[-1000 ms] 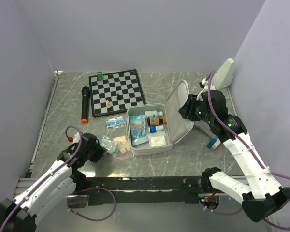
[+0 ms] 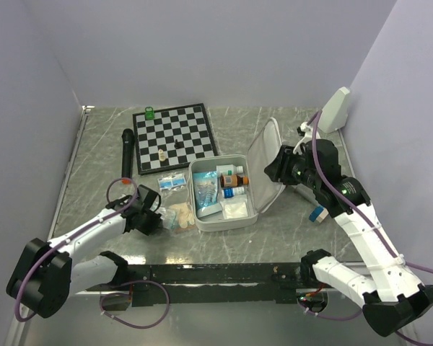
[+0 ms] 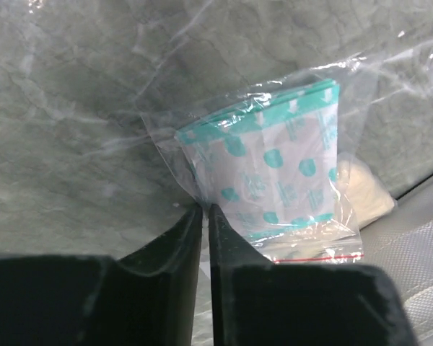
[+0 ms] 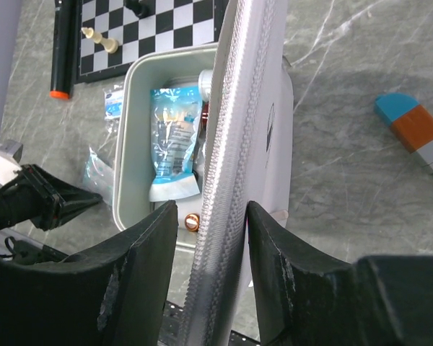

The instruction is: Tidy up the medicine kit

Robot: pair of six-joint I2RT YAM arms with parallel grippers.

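The open kit box (image 2: 202, 222) holds a blue pouch (image 2: 206, 189), bottles (image 2: 234, 180) and a white packet (image 2: 235, 207). My right gripper (image 2: 278, 164) has the raised lid (image 4: 227, 173) between its fingers at the edge. My left gripper has its fingertips nearly together at the edge of a clear bag of teal-dotted packets (image 3: 267, 169), left of the box; whether the bag is pinched between them I cannot tell. A tan packet (image 2: 184, 216) and a blue-white packet (image 2: 172, 181) lie beside the box.
A chessboard (image 2: 187, 127) with pieces lies at the back, a black microphone (image 2: 127, 151) to its left. Coloured blocks (image 4: 408, 126) and a white device (image 2: 336, 109) are on the right. Bare table lies at front left.
My left arm has moved away from the front edge and onto the bag of packets at the box's left. The right arm and lid have hardly moved.
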